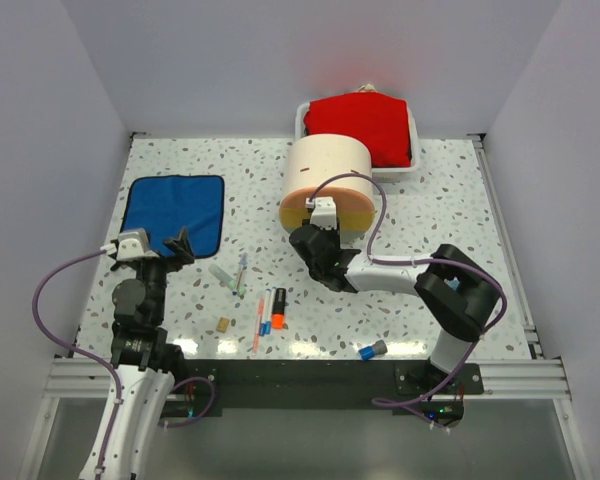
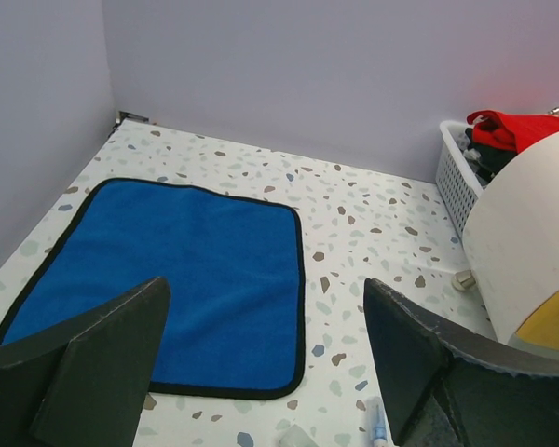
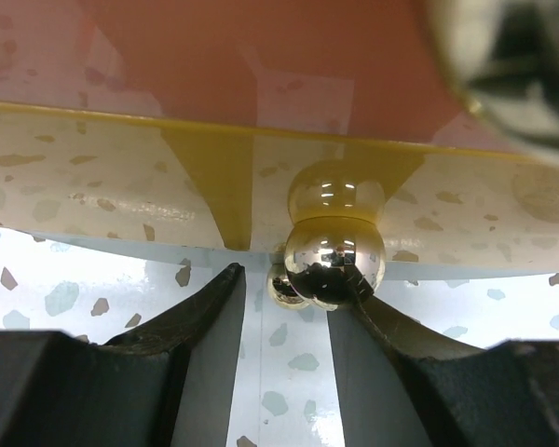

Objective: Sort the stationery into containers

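My left gripper (image 1: 154,249) hovers at the table's left side near the blue mat; in the left wrist view its fingers (image 2: 121,345) stand wide apart, nothing between them. A rounded container (image 1: 327,155) with a translucent amber front (image 3: 102,177) lies at the back centre. At that front my right gripper is shut on a gold knob (image 3: 335,261), the contact partly hidden. Loose on the table are a black-and-orange marker (image 1: 279,305), a blue-and-white pen (image 1: 266,310), a red-and-white pencil (image 1: 259,320), a pale green item (image 1: 221,275) and a slim pen (image 1: 242,272).
Behind the rounded container stands a white basket (image 1: 413,150) with a red cloth (image 1: 355,120) over it. A blue-ended grey item (image 1: 373,350) and a small tan block (image 1: 223,325) lie near the front edge. The blue mat (image 1: 175,210) is bare.
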